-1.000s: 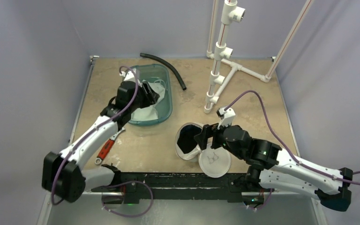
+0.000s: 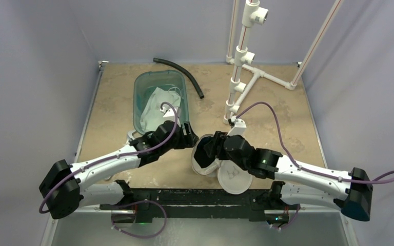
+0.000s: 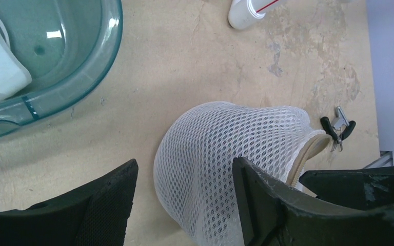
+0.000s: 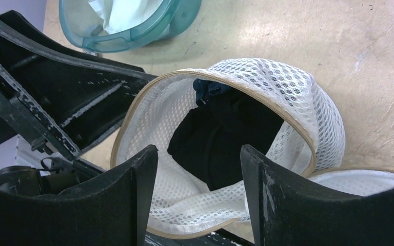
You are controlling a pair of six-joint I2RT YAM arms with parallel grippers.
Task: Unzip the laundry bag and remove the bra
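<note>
The white mesh laundry bag (image 2: pixel 197 166) stands on the table with its mouth open and its round lid (image 2: pixel 235 178) folded out to the right. Inside lies the black bra (image 4: pixel 220 141), a dark blue bit showing at its far end. My left gripper (image 2: pixel 192 134) is beside the bag's left rear rim; in the left wrist view its parted fingers (image 3: pixel 110 197) have the mesh wall in front of them, none of it clearly gripped. Over the mouth's right side, my right gripper holds its fingers apart above the bra, with nothing held between them.
A teal tub (image 2: pixel 138 95) with a white cloth (image 2: pixel 156 105) in it stands behind the left arm. A black hose (image 2: pixel 179 69) lies at the back, near a white pipe stand (image 2: pixel 256 73). Pliers (image 3: pixel 338 128) rest on the right side in the left wrist view.
My left gripper has come from over the tub, rightward and nearer, to the bag's side. My right gripper has shifted slightly left over the mouth. The bag has stayed in place.
</note>
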